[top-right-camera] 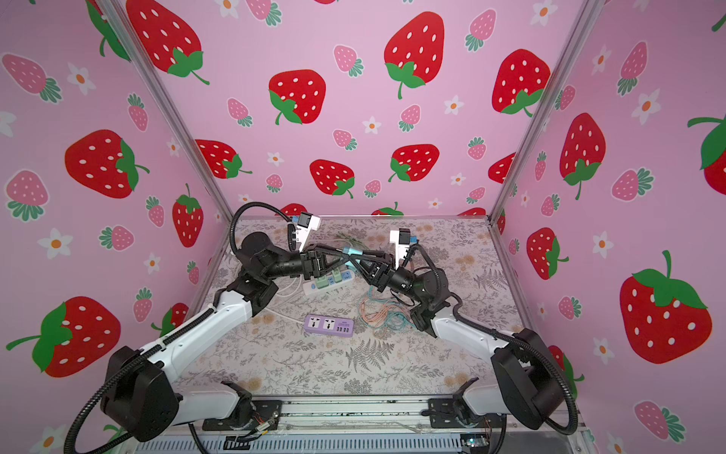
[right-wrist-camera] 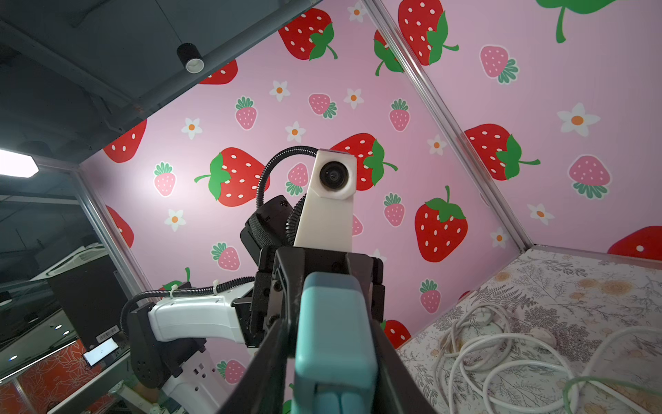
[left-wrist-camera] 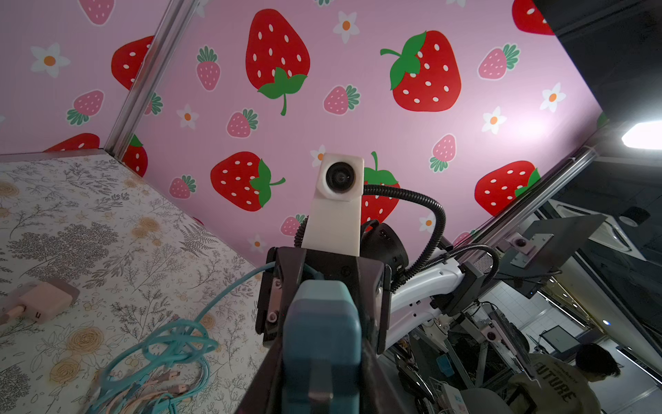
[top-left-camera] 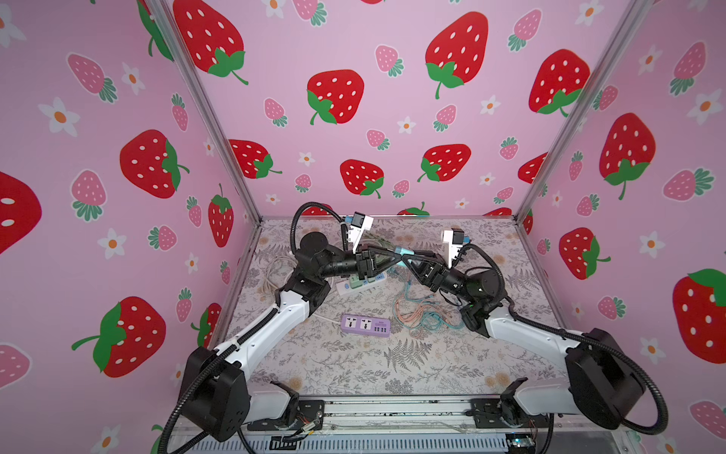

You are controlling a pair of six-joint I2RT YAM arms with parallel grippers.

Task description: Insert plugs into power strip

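Note:
Raised over the middle of the table, my left gripper (top-left-camera: 396,255) and my right gripper (top-left-camera: 410,258) meet tip to tip, both shut on a light-blue plug (left-wrist-camera: 320,331), which fills the foreground of both wrist views (right-wrist-camera: 333,327). Its blue cable (left-wrist-camera: 234,286) hangs to a loose coil on the table. A purple power strip (top-left-camera: 365,325) lies in front below the grippers; a white strip with green plugs (top-right-camera: 329,281) lies behind it, partly hidden.
Tangled blue and pink cables (top-left-camera: 423,314) lie right of the purple strip. White cables coil at the left. The table's front and right parts (top-left-camera: 522,355) are mostly clear.

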